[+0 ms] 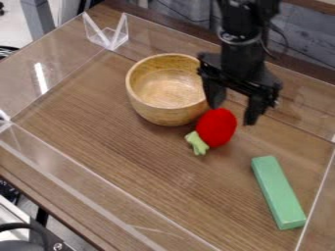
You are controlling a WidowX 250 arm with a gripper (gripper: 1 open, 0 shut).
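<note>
The black gripper (238, 95) hangs above the back right of the wooden table, its fingers spread open, just above and behind a red object with a pale green tip (217, 125). A round tan bowl (151, 83) sits to the left of the gripper, and a long green block (277, 191) lies at the right front. I see nothing held between the fingers.
A clear plastic holder (108, 29) stands at the back left. The left and front middle of the table (92, 167) are bare. A wall edge runs along the back, and a dark cable is at the bottom left corner.
</note>
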